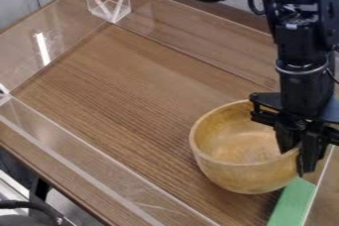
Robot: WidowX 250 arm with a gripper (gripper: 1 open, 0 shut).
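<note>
A wooden bowl point(232, 161) sits at the lower right of the camera view, tilted somewhat. My gripper point(298, 151), black, is at the bowl's right side, shut on its rim; the fingertips partly cover that side of the bowl. A green strip point(291, 208) lies below and right of the bowl, partly under or behind it from this view.
The wooden table point(119, 91) is clear across the middle and left. A clear plastic holder point(109, 4) stands at the back left. Clear rails run along the table's edges, and cables show at the lower left.
</note>
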